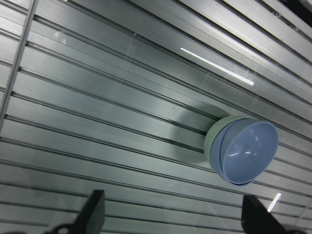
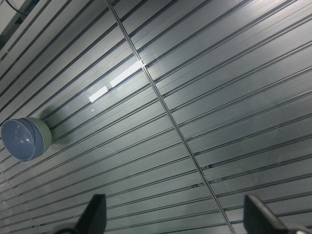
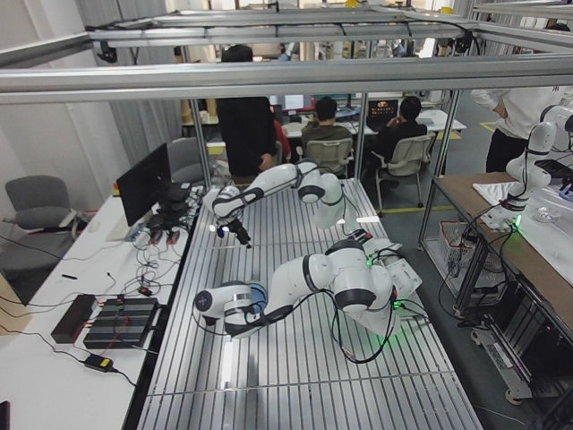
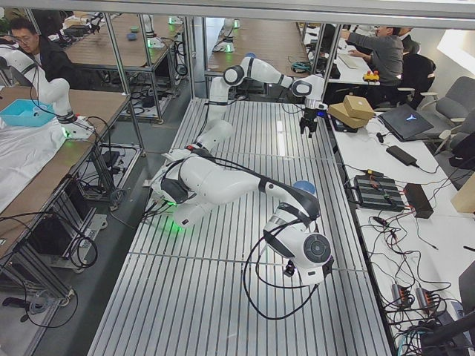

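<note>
Nested bowls, two blue inside a pale green one, rest on the slatted metal table [image 1: 97, 126]. The blue bowls are right of centre in the left wrist view; the green bowl [image 1: 212, 136] shows behind them. In the right wrist view the blue bowls are at the left. Both grippers hover above the table, apart from the bowls. My left gripper and right gripper each have their fingertips wide apart, open with nothing between them. In the camera left view the near arm partly hides the bowls.
A side desk [image 3: 63, 376] with electronics, cables and a monitor [image 3: 143, 184] runs along the table's left in the camera left view. Another robot bench [image 3: 483, 215] stands at the right. Much of the slatted table is bare; aluminium frame bars cross overhead.
</note>
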